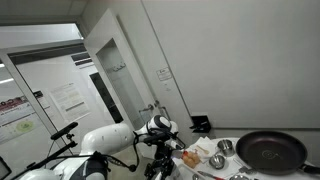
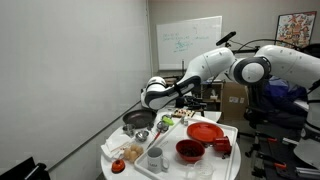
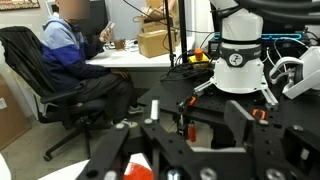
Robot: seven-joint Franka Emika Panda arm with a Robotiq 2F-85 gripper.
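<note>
My gripper (image 1: 160, 168) hangs low at the left end of the table in exterior view 1, partly hidden by its own arm. It is open, with nothing seen held; its fingertips do not show clearly. On the white table in exterior view 2 stand a red plate (image 2: 205, 131), a red bowl (image 2: 189, 151), a red mug (image 2: 222, 147) and a grey-white mug (image 2: 155, 158). A black frying pan (image 2: 139, 117) lies at the far end. Dark gripper parts fill the lower wrist view, with a white table edge and a bit of red below.
Small metal bowls (image 1: 217, 161) and a white cloth (image 1: 205, 146) lie near the wall. A clear container (image 2: 200, 172) stands at the table's near edge. A person sits on a black chair (image 3: 62, 90) in the wrist view, away from the arm base (image 3: 240, 50).
</note>
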